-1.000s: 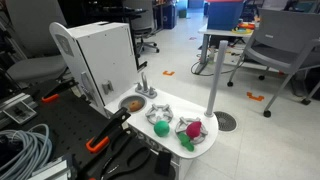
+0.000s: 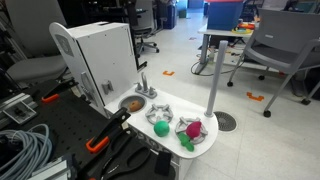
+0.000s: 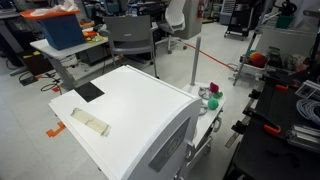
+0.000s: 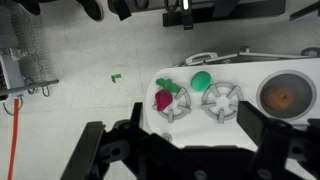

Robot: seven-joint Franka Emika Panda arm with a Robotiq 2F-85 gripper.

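Note:
In the wrist view my gripper stands open above a white toy kitchen counter [image 4: 152, 120], its dark fingers wide apart with nothing visible between them. A dark red toy [image 4: 163, 99] and a long green toy [image 4: 172, 86] lie by the left burner. Beside the other burner [image 4: 220, 103] is a round green toy [image 4: 201, 81]. Something orange-brown [image 4: 283, 97] sits in the round sink [image 4: 302, 79]. From the side, the red toy [image 2: 193, 130], long green toy [image 2: 186, 143] and round green toy [image 2: 161, 128] all rest on the counter.
A tall white box [image 2: 98, 58] and a small faucet [image 2: 146, 85] rise near the sink. A white post [image 2: 219, 80] stands at the counter's far edge. Black bars with orange ends [image 2: 110, 130] and bundled cables [image 2: 25, 153] lie on the dark table alongside.

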